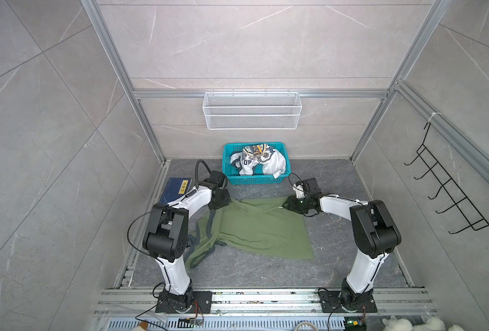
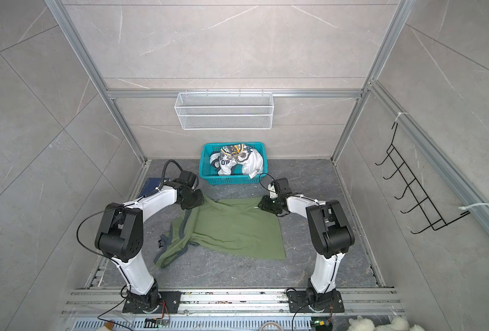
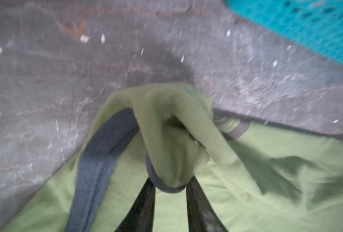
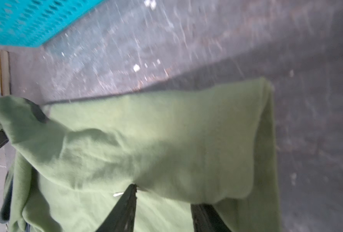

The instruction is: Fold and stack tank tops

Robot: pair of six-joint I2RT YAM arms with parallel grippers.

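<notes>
A green tank top (image 1: 266, 229) with dark grey trim lies spread on the grey floor, its right part fairly flat and its trimmed left end bunched. At the top's far left edge is my left gripper; its fingers stand apart on either side of a raised fold with a grey-trimmed edge. Whether they grip that fold cannot be told. My right gripper is over the far right part of the cloth, fingers apart, at the edge of a fold turned back toward them. The top views hide both fingertips behind the wrists.
A teal basket (image 1: 257, 179) with white printed clothing (image 1: 260, 160) stands behind the top. To the left lies a dark blue book (image 1: 172, 189). A white wire shelf (image 1: 252, 111) hangs on the back wall. Bare floor (image 1: 266, 274) shows in front.
</notes>
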